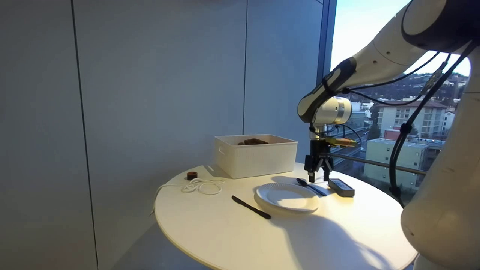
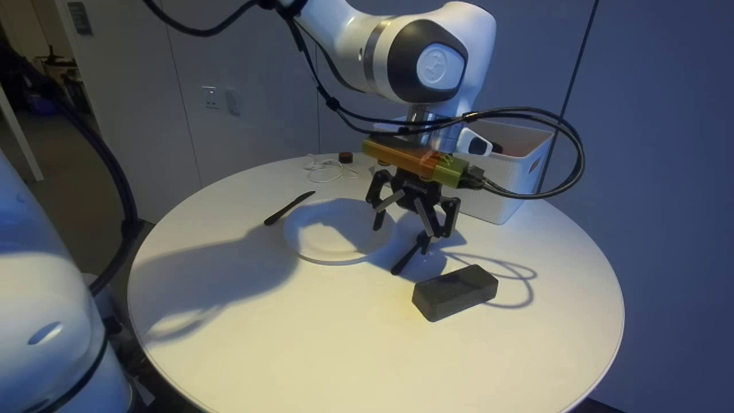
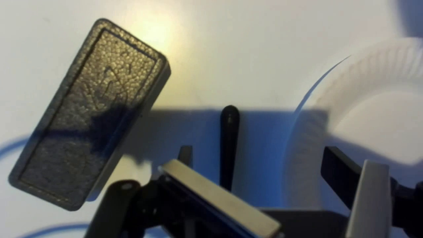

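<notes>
My gripper (image 1: 318, 177) points down low over the table, open, its fingers spread wide apart in the wrist view. Between and below them lies a black spoon (image 3: 229, 138); its handle shows, while the gripper hides the rest there. In exterior view 2 a finger covers part of the spoon (image 2: 406, 261), and contact cannot be judged. A white paper plate (image 1: 288, 197) rests beside the spoon. On the spoon's other side sits a dark rectangular block, like an eraser (image 2: 455, 292).
Behind the plate stands a white bin (image 1: 258, 161) with something brown inside. A black knife (image 1: 251, 207) lies on the plate's other side. A white cable (image 1: 207, 186) and a small dark roll (image 1: 192, 175) are farther off. The table's front is clear.
</notes>
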